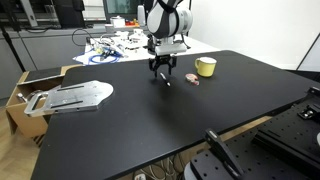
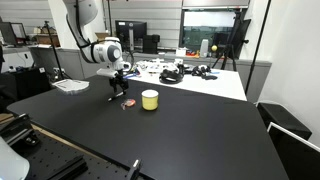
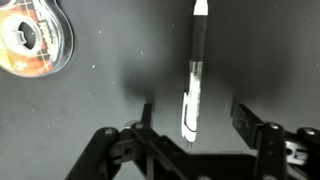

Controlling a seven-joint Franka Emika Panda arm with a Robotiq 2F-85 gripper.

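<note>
A black and white pen (image 3: 195,75) lies on the dark table, running nearly straight up the wrist view, its clip and white end toward my gripper. My gripper has its fingers spread on either side of the pen's line, with a clear gap left and right. In exterior view 1 the gripper (image 1: 163,71) points down just above and behind the pen (image 1: 163,86). Whether the fingertips touch the table cannot be made out.
A roll of tape in an orange-pink dispenser (image 3: 35,38) lies left of the pen in the wrist view. The yellow mug (image 1: 205,67) stands beyond it. A light-coloured flat tray (image 1: 77,97) sits at the table's left; the near tabletop is bare.
</note>
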